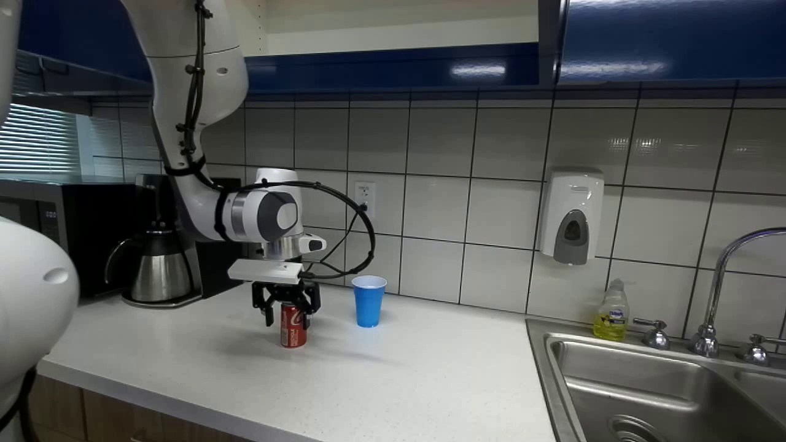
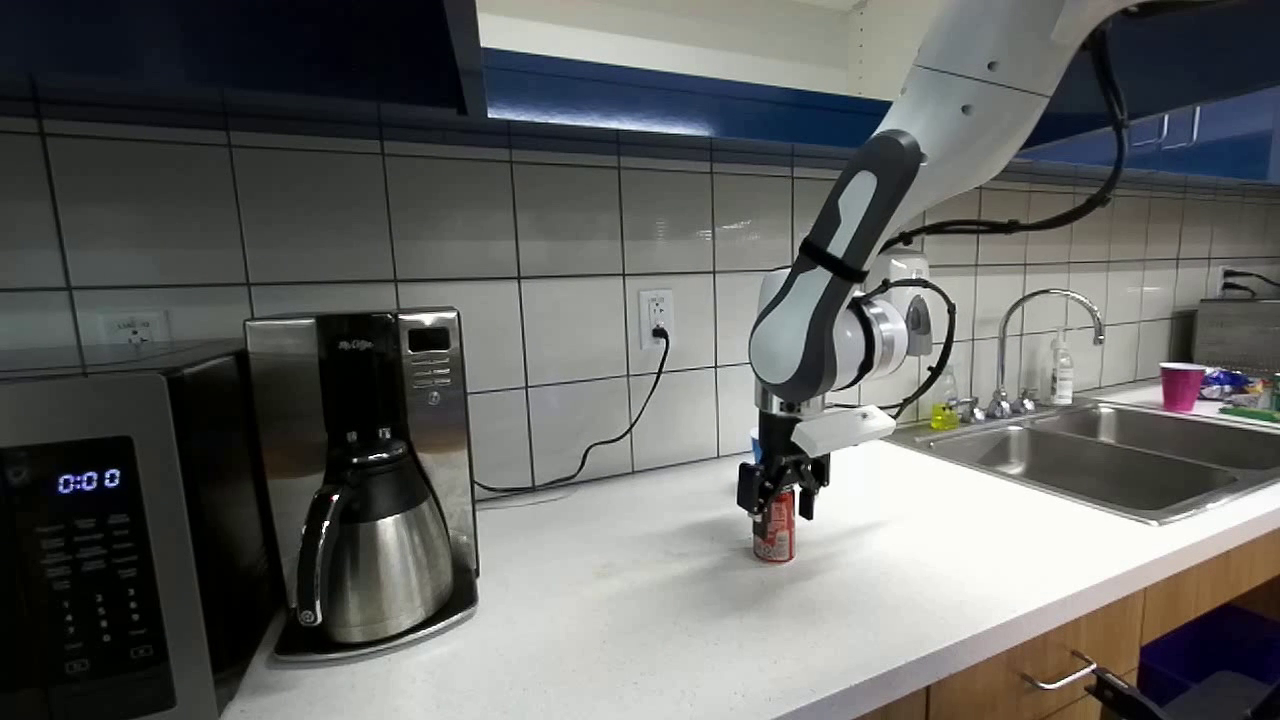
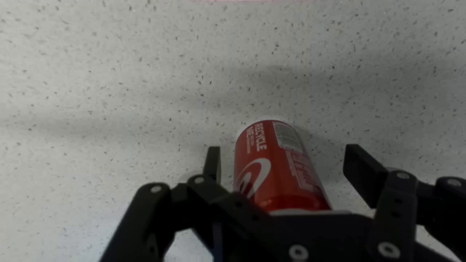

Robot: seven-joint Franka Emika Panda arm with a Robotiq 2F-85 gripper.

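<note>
A red soda can (image 1: 293,329) stands upright on the white counter, directly beneath my gripper (image 1: 288,321). Seen from the wrist, the can (image 3: 277,168) lies between two black fingers, with bare counter showing on both sides of it. The fingers are parted wider than the can and hold nothing. In exterior view 2 the can (image 2: 775,528) rests on the counter, its top partly covered by the gripper (image 2: 781,509). A blue cup (image 1: 369,301) is upright behind and to the right of the can.
A coffee maker with a steel carafe (image 2: 386,552) and a microwave (image 2: 90,528) occupy the left end. The sink (image 1: 641,376) is at the right, with a yellow soap bottle (image 1: 612,313) behind it. The counter between can and sink is clear.
</note>
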